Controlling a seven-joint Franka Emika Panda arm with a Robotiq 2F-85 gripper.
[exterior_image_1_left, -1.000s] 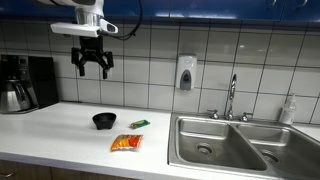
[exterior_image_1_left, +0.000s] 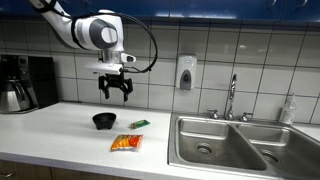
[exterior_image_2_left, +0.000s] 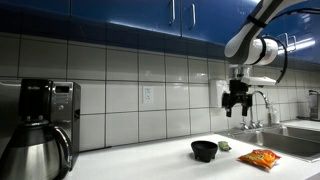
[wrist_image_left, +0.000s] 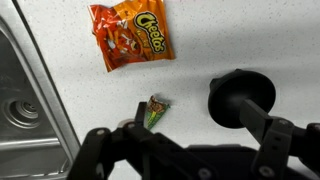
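A black bowl (exterior_image_1_left: 104, 120) stands on the white counter, with a flat orange Cheetos bag (wrist_image_left: 134, 32) lying in front of it and to its right in exterior view 1. A small green packet (exterior_image_1_left: 139, 124) rests right of the bowl; in the wrist view this packet (wrist_image_left: 155, 111) shows green and reddish print. My gripper (exterior_image_1_left: 115, 96) hangs open in the air above the counter near the bowl, its fingers pointing down and nothing between them. From the wrist, the bowl (wrist_image_left: 240, 97) appears at the right, partly covered by a finger.
A steel double sink (exterior_image_1_left: 230, 145) with a tall faucet (exterior_image_1_left: 231, 97) takes up the right side. A coffee maker (exterior_image_2_left: 40, 125) stands at the opposite end. The tiled wall bounds the back, and the counter's left part is otherwise bare.
From its place higher and farther left, my gripper has come down and to the right in exterior view 1. Bowl, bag and packet have stayed in place.
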